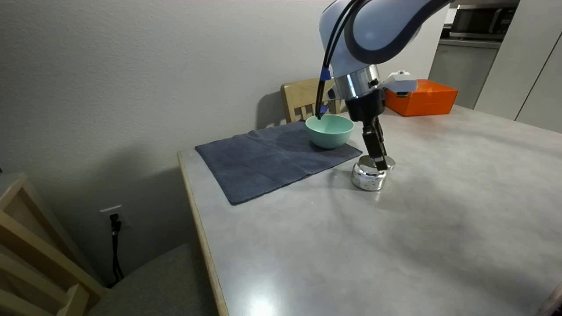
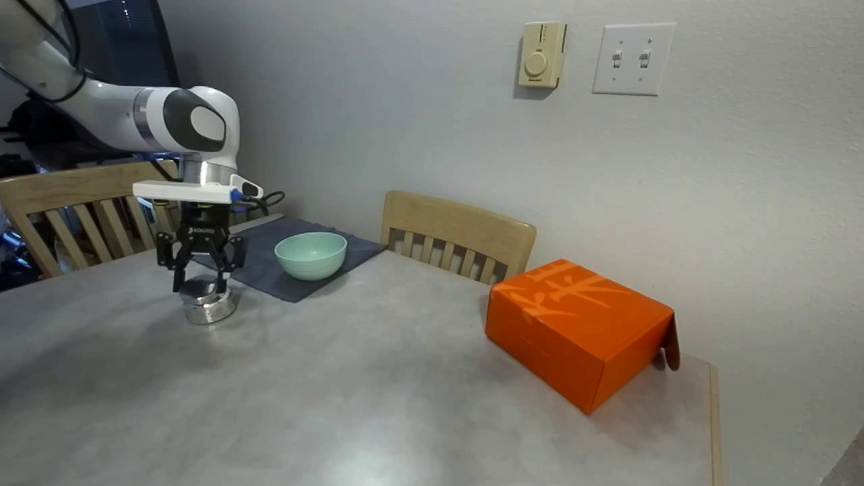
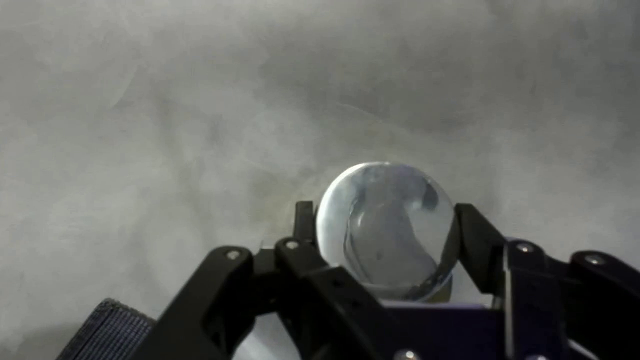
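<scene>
My gripper [image 2: 200, 288] points down and is shut on a round, shiny metal lid [image 3: 387, 234], one finger at each side of it in the wrist view. Beneath sits a short silver container [image 1: 366, 180], upright on the grey table. In exterior view 1 the lid [image 1: 390, 163] juts out past the container's right side, so the two are not lined up. Whether they still touch I cannot tell. From the wrist, the lid and fingers hide most of what lies below.
A mint-green bowl [image 1: 329, 131] stands on a dark blue cloth [image 1: 263, 163] near the container. Farther off is an orange box [image 2: 579, 324] by the table's edge, with wooden chairs [image 2: 457, 235] behind. Much of the grey table [image 2: 389, 389] is bare.
</scene>
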